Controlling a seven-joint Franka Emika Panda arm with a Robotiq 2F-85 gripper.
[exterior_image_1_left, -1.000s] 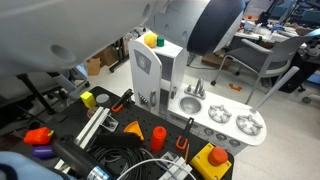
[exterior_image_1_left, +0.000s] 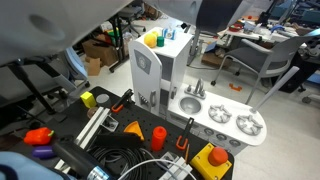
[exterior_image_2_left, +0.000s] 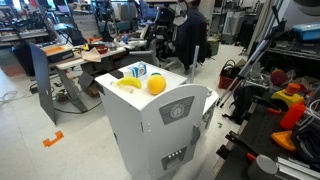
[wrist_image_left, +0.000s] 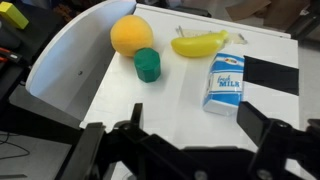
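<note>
In the wrist view my gripper stands open above a white cabinet top (wrist_image_left: 170, 110), its fingers wide apart with only bare surface between them. A blue-and-white milk carton (wrist_image_left: 225, 85) lies ahead of the right finger. Farther up is a yellow banana (wrist_image_left: 200, 44). To the left sit a green faceted object (wrist_image_left: 147, 65) and an orange ball-like fruit (wrist_image_left: 132, 36), close together. The second exterior view also has the orange fruit (exterior_image_2_left: 156, 85), banana (exterior_image_2_left: 129, 82) and carton (exterior_image_2_left: 138, 69) on the cabinet.
A toy sink (exterior_image_1_left: 191, 105) and stove burners (exterior_image_1_left: 220, 114) adjoin the cabinet. Its white door panel (exterior_image_1_left: 146, 78) rises above the top's edge. A red emergency button (exterior_image_1_left: 217, 156) and cables lie on the dark table nearby. A black square (wrist_image_left: 271, 74) marks the top beside the carton.
Compared with one second ago, the arm has shifted upward in the first exterior view, uncovering more of the cabinet top. Over the last second little differs but the arm's position. The objects appear unmoved.
</note>
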